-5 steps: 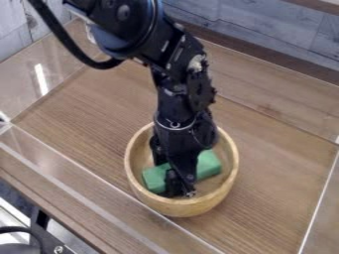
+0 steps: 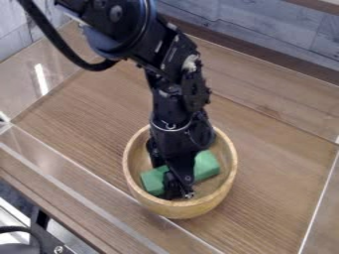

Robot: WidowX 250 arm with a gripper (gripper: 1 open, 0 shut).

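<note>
A round light wooden bowl (image 2: 211,198) stands on the wooden table near the front centre, with a green object (image 2: 205,167) lying inside it. My black gripper (image 2: 176,177) reaches down into the bowl over the green object and is shut on it, though its fingertips are mostly hidden by the dark finger parts and the object.
The wooden table top (image 2: 272,149) is clear around the bowl. A grey plank wall (image 2: 252,35) runs along the back. At the lower left lie the table's front edge and dark cables.
The arm and gripper have shifted very slightly, and the bowl with the green object sits marginally differently; otherwise little differs.
</note>
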